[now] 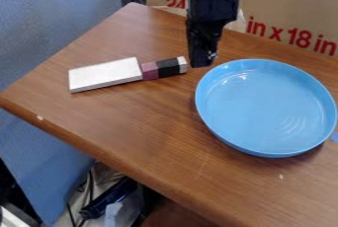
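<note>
A white flat block (103,74) with a short segmented end of pink, black and silver (166,68) lies on the wooden table (158,122). To its right is a light blue round plate (264,108). The black gripper (203,55) hangs from the top of the camera view, low beside the block's segmented end and behind the plate's left rim. Its fingers are dark and overlapping, so whether they are open or shut is unclear.
A cardboard box (284,14) stands along the back of the table. A blue padded surface (53,34) borders the left side. The table's front left is clear.
</note>
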